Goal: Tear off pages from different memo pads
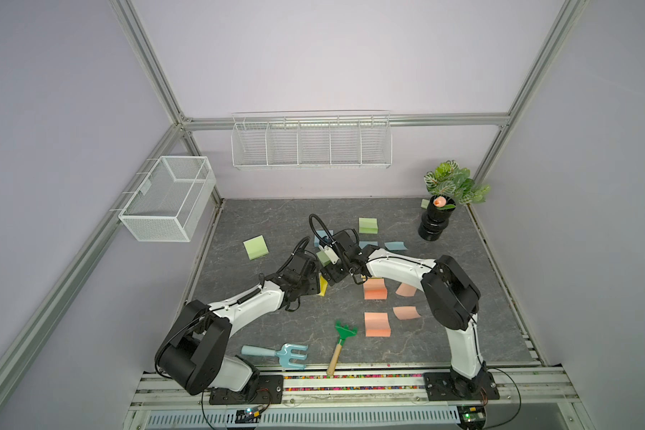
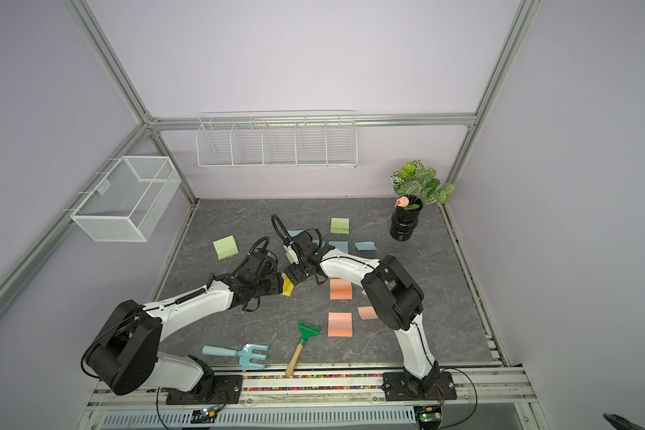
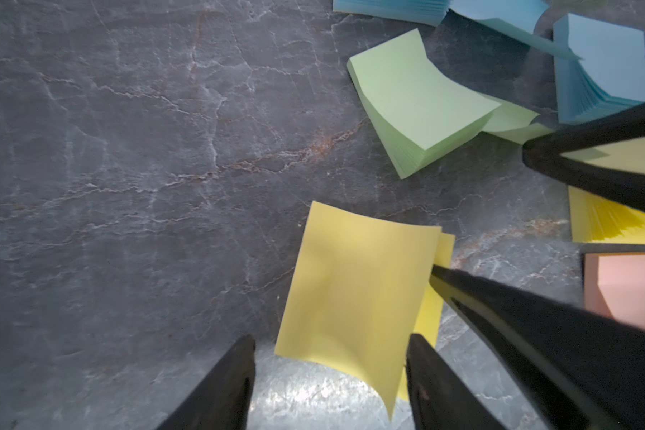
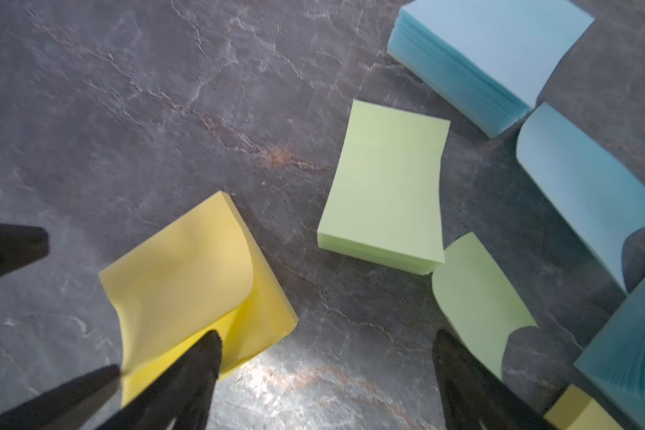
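Both grippers meet over a yellow pad, seen also in the right wrist view [image 4: 179,272]; its top page is curled up along one side, near a dark fingertip. My left gripper is open over the pad's near edge. My right gripper is open beside that pad. A green pad [image 4: 383,179] stands near it with a loose green page [image 4: 480,301] alongside. Blue pads [image 4: 480,50], a loose blue page [image 4: 587,186], pink pads [image 1: 377,324] and loose pink pages [image 1: 405,312] lie around.
A potted plant [image 1: 431,222] stands back right. A blue fork [image 1: 291,355] and a green rake [image 1: 342,333] lie along the front. A green pad [image 1: 255,247] sits at left. White wire baskets [image 1: 166,222] hang on the walls. The left part of the tabletop is fairly clear.
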